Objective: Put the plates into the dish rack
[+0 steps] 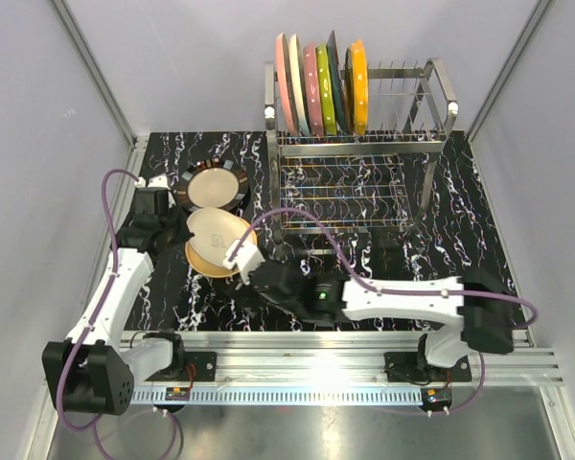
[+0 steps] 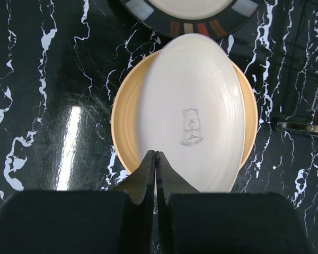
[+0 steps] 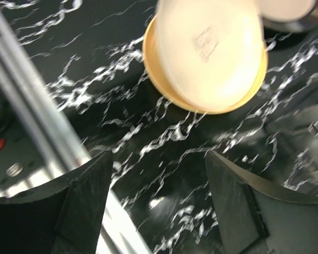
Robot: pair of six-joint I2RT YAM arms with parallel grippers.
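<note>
A cream oval plate with a bear print (image 2: 191, 95) rests tilted on an orange plate (image 2: 126, 106); behind them lies a dark-rimmed plate (image 1: 184, 190). My left gripper is shut, nothing visible between its fingers, over the near left of the cream plate. My right gripper is part open and empty, reaching in from the right just in front of the two plates; it is blurred in the top view. The steel dish rack (image 1: 364, 149) holds several coloured plates upright on its upper tier; its lower tier is empty.
The dark marble counter (image 1: 460, 211) is clear right of the rack and left of the plates. Metal rails (image 1: 268, 369) run along the front edge. A rack foot or bar stands close to the plates' right side.
</note>
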